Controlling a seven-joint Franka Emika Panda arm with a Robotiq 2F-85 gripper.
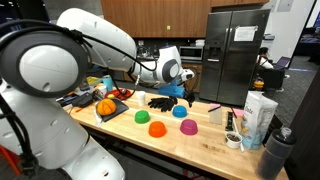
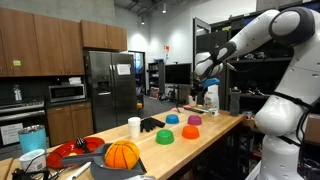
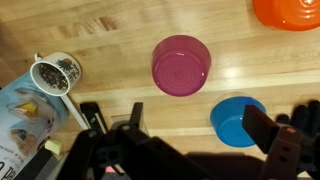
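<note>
My gripper hangs open above the wooden table, its dark fingers wide apart in the wrist view and nothing held between them. Beneath it, a purple bowl lies ahead of the fingers. A blue bowl sits close to the right finger, partly behind it in this view. The orange bowl is cut off by the top right corner. In the first exterior view, a green bowl stands left of the orange one. All the bowls are separate on the tabletop.
A white mug with dark contents, a bag and a dark bottle stand at one end. Toward the other are an orange ball, a white cup and a red pan. Bare wood surrounds the bowls.
</note>
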